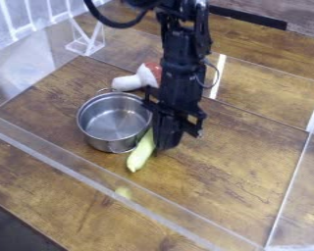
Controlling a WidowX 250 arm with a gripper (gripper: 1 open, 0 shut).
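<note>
My black gripper [168, 133] is low over the wooden table, just right of a steel pot [105, 122]. A pale yellow-green long vegetable [140, 157] lies beside the pot, its upper end at the gripper's fingertips. The gripper looks shut; whether anything is between its fingers is hard to see.
A white object with a red end [130, 81] lies behind the pot. Clear plastic walls border the work area, with a small clear stand [87, 39] at the back left. The table [238, 186] is bare at the right and front.
</note>
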